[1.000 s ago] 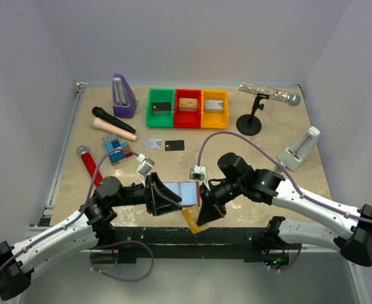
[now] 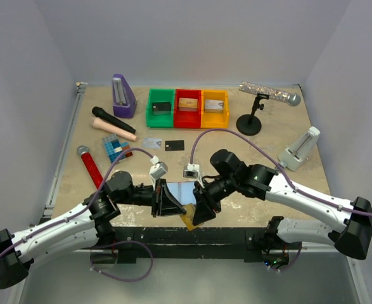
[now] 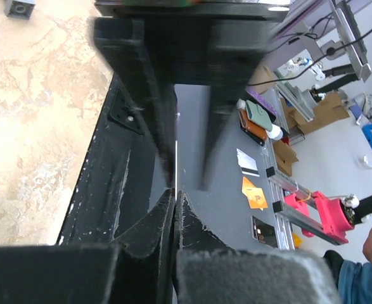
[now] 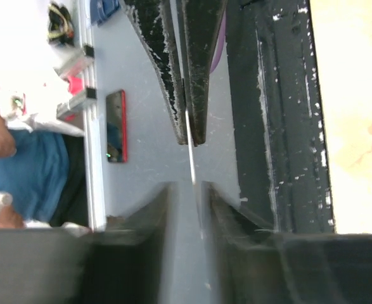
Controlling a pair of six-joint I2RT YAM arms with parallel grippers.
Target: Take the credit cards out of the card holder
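Observation:
An orange card (image 2: 189, 218) hangs tilted between my two grippers near the table's front edge. My left gripper (image 2: 183, 210) is shut on one side of it. Its thin white edge (image 3: 176, 166) runs up from the left fingertips in the left wrist view. Seen from the right wrist, my right gripper is open, its blurred fingers standing either side of that card's edge (image 4: 193, 166) without touching it. A flat white-and-blue piece with a red rim, perhaps the card holder (image 2: 180, 189), lies behind the grippers, partly covered by them.
Green (image 2: 151, 117), red (image 2: 187, 122) and yellow (image 2: 215, 122) bins at the back each hold a card. A clear card (image 2: 151, 143) and a black card (image 2: 174, 145) lie in front. Microphones crowd the left; a microphone stand (image 2: 249, 125) is back right.
The left gripper has moved right to the orange card and shut on it. The right gripper, shut on that card earlier, has shifted slightly left and its fingers have spread.

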